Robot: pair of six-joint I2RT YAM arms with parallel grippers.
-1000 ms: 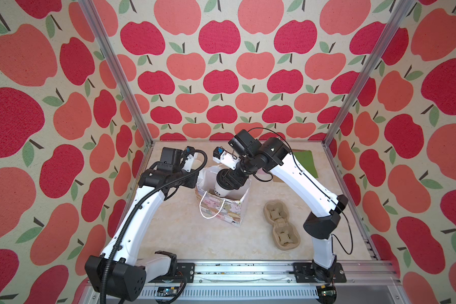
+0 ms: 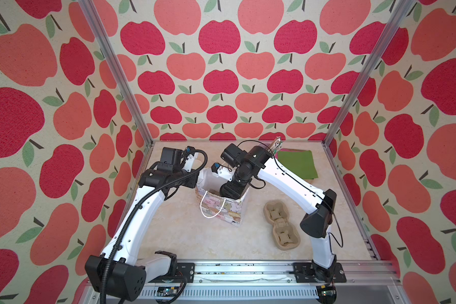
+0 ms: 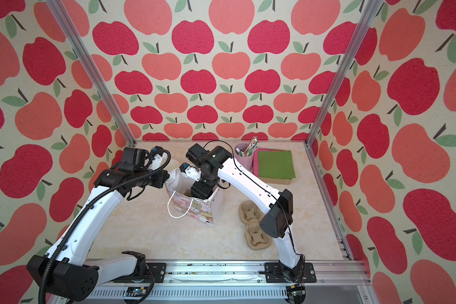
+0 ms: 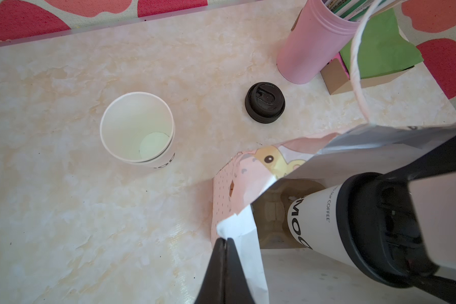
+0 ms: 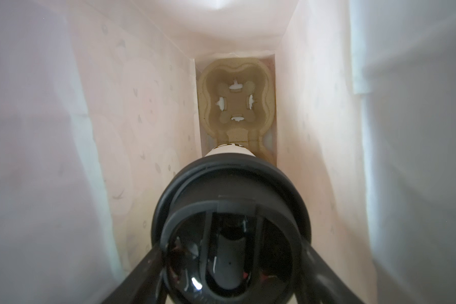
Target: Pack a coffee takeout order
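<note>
A patterned paper bag (image 2: 223,208) stands upright with its mouth open and a white handle drooping over the front. My left gripper is shut at the bag's left rim, the paper edge pinched at its fingertips. Inside the bag, a white coffee cup (image 4: 314,217) with a black lid (image 5: 233,164) is in my right gripper, whose fingers clasp the lid from both sides. Below lies a brown pulp carrier (image 5: 236,101), its far pocket empty. The cup overlaps the near pocket; whether its base touches the carrier is hidden.
An empty white cup (image 4: 136,129) and a loose black lid (image 4: 265,102) stand behind the bag. Further right are a pink canister of sticks (image 3: 244,156) and a box with green napkins (image 3: 274,164). Another carrier (image 2: 281,223) lies front right. The front left table is clear.
My right gripper has lowered the cup deeper into the bag; its white body, visible from above a second ago, is now hidden there. The left arm and the bag have stayed put.
</note>
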